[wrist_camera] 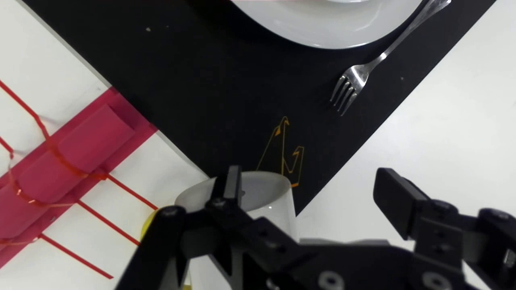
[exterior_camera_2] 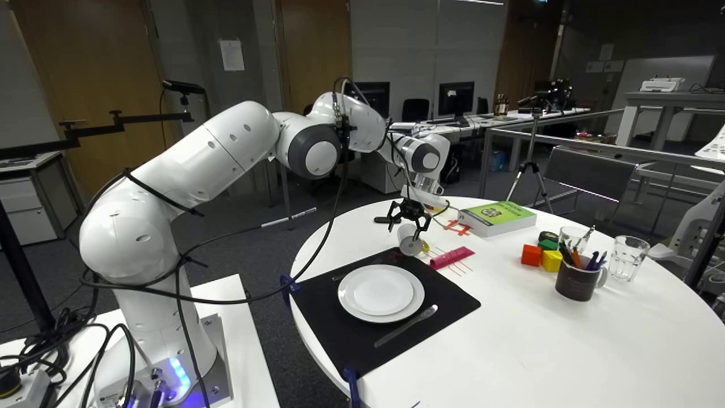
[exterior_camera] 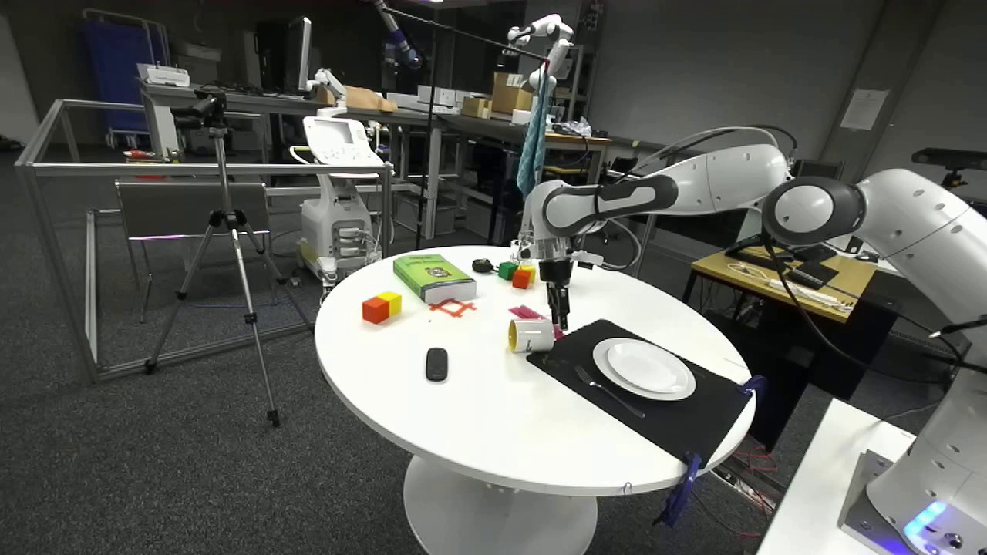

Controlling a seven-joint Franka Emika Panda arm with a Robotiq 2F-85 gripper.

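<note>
A white mug (exterior_camera: 533,336) with a yellow inside lies on its side by the corner of the black placemat (exterior_camera_2: 324,309). My gripper (exterior_camera: 560,319) is over the table right at the mug. In the wrist view, the fingers stand apart. One of the fingers (wrist_camera: 227,188) overlaps the mug (wrist_camera: 271,208) near its base, while the other is off to the right above bare table. Nothing is seen clamped between them. Whether the left finger touches the mug cannot be told, and the gripper body hides much of it.
White plates (exterior_camera_2: 380,291) sit on the placemat, with a fork (wrist_camera: 360,72) and a knife (exterior_camera_2: 405,326). A pink roll (exterior_camera_2: 452,257) lies close to the mug. Further off are a green book (exterior_camera: 432,278), colored blocks, a pen mug (exterior_camera_2: 576,279) and glasses. Open table surrounds the black remote (exterior_camera: 436,364).
</note>
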